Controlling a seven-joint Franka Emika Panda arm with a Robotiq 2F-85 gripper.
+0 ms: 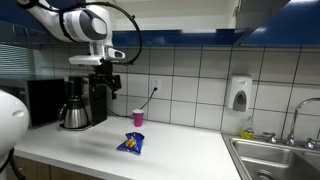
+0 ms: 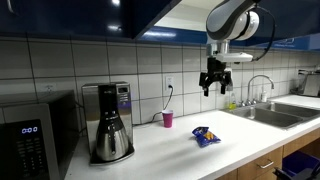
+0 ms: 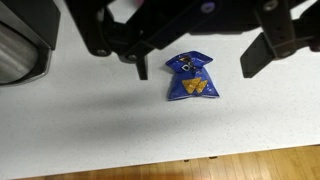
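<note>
A blue chip bag (image 1: 131, 143) with orange chips printed on it lies flat on the white counter. In the second exterior view the same bag (image 2: 206, 136) rests below and left of the arm. My gripper (image 1: 112, 92) hangs well above the counter, its fingers pointing down. Seen from the wrist, the fingers (image 3: 141, 66) stand wide apart with nothing held, and the bag (image 3: 192, 77) shows beneath, between them in the picture. A pink cup (image 2: 167, 119) stands on the counter near the wall.
A coffee maker with a steel carafe (image 2: 112, 139) stands by a black microwave (image 2: 29, 133). The sink (image 1: 272, 160) lies at the right, with a soap bottle (image 1: 247, 129) behind it. Bare counter (image 1: 190, 150) stretches between bag and sink.
</note>
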